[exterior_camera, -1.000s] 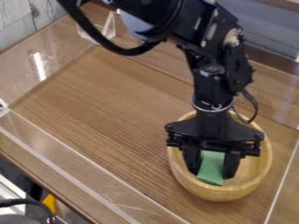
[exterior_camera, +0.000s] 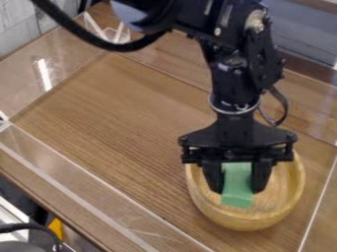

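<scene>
My black gripper reaches down from the top into a round wooden bowl at the lower right. Its fingers are closed on a green block inside the bowl, which hangs below or between them; the upper part of the block is hidden by the gripper.
The wooden table has wide free room to the left and behind the bowl. A dark cable lies at the lower left, beyond the table's edge. A pale wall runs along the back.
My gripper has moved a little up and to the left, with the green block shifting slightly with it; more of the block now shows.
</scene>
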